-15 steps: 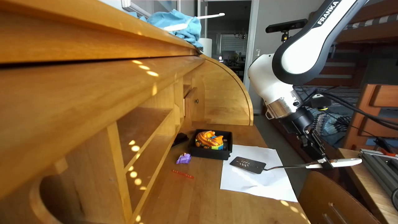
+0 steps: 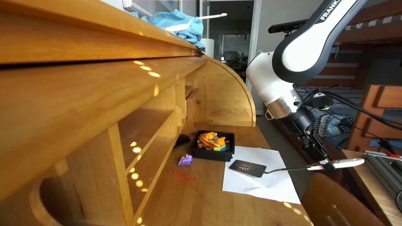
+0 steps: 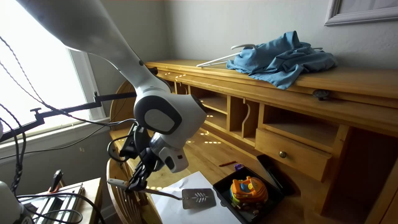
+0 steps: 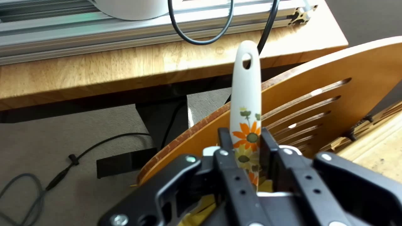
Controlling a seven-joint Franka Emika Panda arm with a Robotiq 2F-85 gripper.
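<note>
A metal spatula point(image 2: 248, 168) with a slotted, leaf-patterned blade stretches from my gripper over the white paper on the desk. My gripper point(image 2: 327, 165) is shut on its white handle, beyond the desk's edge and above the chair. In the wrist view the handle point(image 4: 247, 90), painted with orange flowers, runs between both fingers, its holed end pointing away. The second exterior view shows the blade point(image 3: 198, 198) over the paper, close to the black tray point(image 3: 220, 187). Whether the blade touches the paper, I cannot tell.
An orange toy vehicle point(image 2: 211, 141) sits in the black tray. Beside it lie a purple wrapper point(image 2: 185, 160) and a red stick point(image 2: 184, 175). A wooden chair point(image 2: 331, 199) stands under my gripper. Shelves line the desk's back; its front middle is clear.
The arm and the spatula have shifted slightly left in the first exterior view, and the blade sits a little nearer the tray. The grip on the handle looks the same.
</note>
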